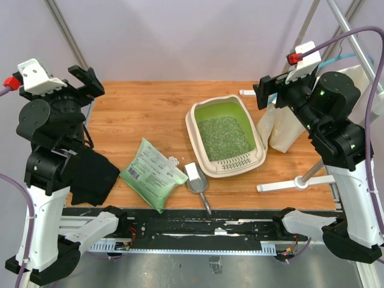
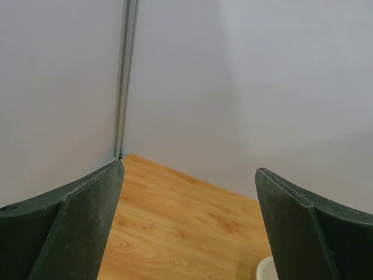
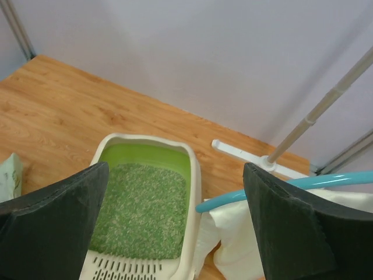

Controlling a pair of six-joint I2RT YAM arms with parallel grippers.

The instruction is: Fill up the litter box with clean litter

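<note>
The litter box has a cream rim and green inside, and stands right of the table's middle. Green granular litter covers its floor. A green and white litter bag lies on the table left of the box, its contents hidden. Between bag and box rests a grey scoop with light shining off it. High at the left, my left gripper is open and empty; its fingers stand wide apart. My right gripper is held up right of the box, also open, its fingers apart with nothing gripped.
A whitish cloth hangs on a metal stand right of the box, on a blue hanger close to the right gripper. Black cloth lies at the left front. The table's back left is bare.
</note>
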